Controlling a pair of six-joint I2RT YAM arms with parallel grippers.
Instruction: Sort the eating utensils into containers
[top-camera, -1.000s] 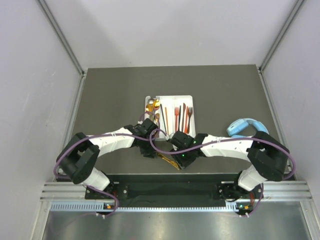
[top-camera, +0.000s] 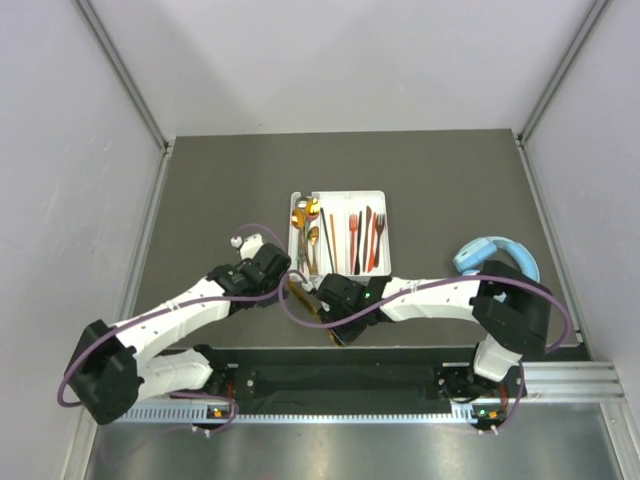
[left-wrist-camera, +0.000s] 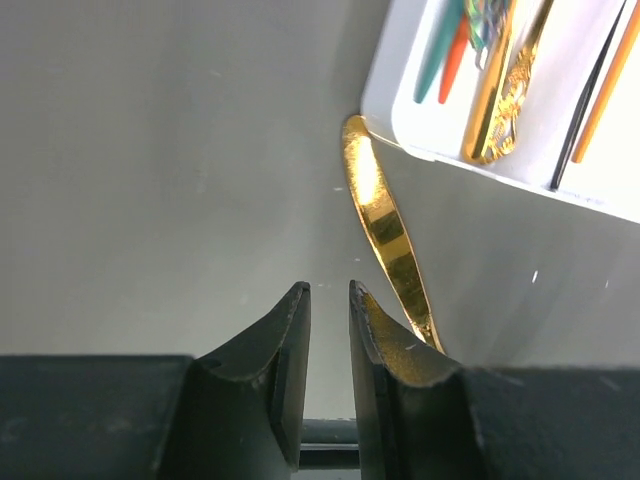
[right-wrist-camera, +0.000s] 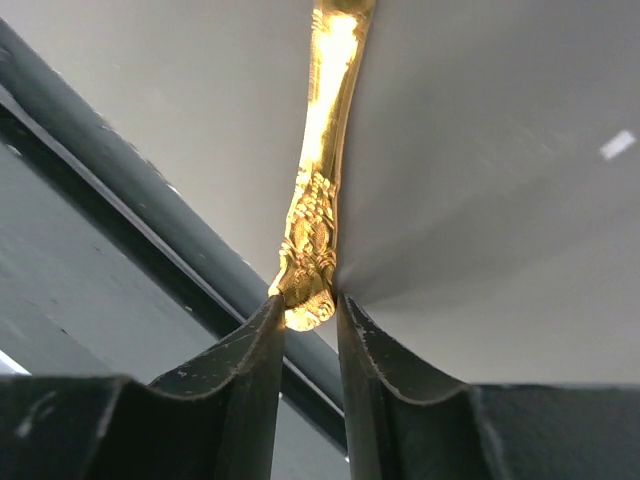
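A gold knife (left-wrist-camera: 385, 230) is held over the grey table below the lower left corner of the white cutlery tray (left-wrist-camera: 405, 120). In the left wrist view my left gripper is part open above the table beside it, holding nothing. My right gripper is shut on the patterned handle end of the gold knife (right-wrist-camera: 320, 150) near the table's front edge. The tray (top-camera: 340, 200) holds spoons, forks, knives and chopsticks in compartments.
Blue headphones (top-camera: 480, 250) lie at the right of the table. The table is clear at the back and left. A dark rail (right-wrist-camera: 140, 200) runs along the front edge.
My left gripper has moved left, away from the knife. My right gripper has moved slightly left, and the gold knife has shifted left with it.
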